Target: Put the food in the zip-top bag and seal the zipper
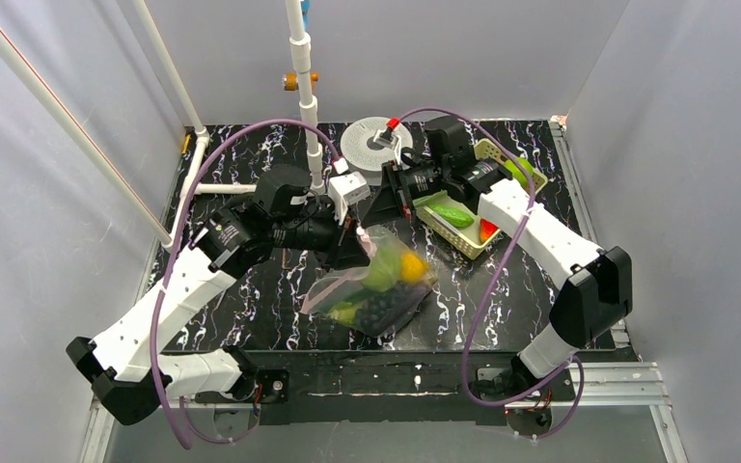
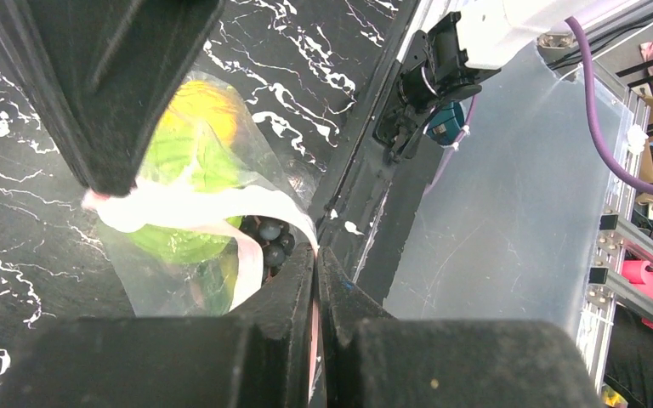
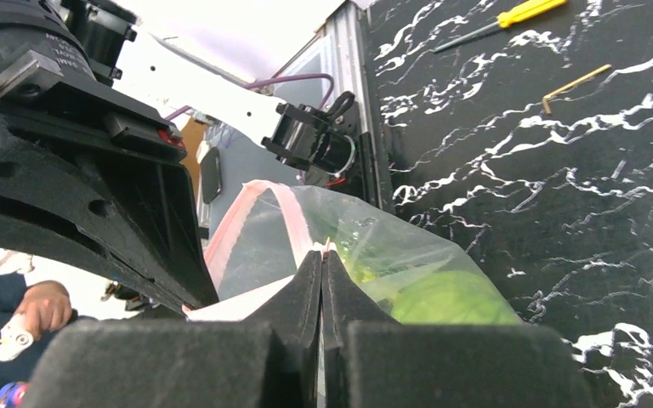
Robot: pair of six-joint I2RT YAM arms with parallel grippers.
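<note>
The clear zip top bag point(image 1: 338, 299) lies on the marble table holding a green round item point(image 1: 381, 275), a yellow item point(image 1: 413, 267) and dark grapes point(image 2: 272, 242). Its pink zipper strip is raised. My left gripper is shut on the bag's zipper edge, the pink strip running into its fingertips. My right gripper is also shut on the bag's top edge, a bit of pink showing at its tips. The two grippers are close together above the bag's back part.
A basket point(image 1: 444, 228) of vegetables stands at the back right, behind the right arm. A white spool point(image 1: 367, 140) and pipes point(image 1: 222, 188) are at the back. A screwdriver point(image 3: 523, 13) and hex key point(image 3: 578, 83) lie on the table.
</note>
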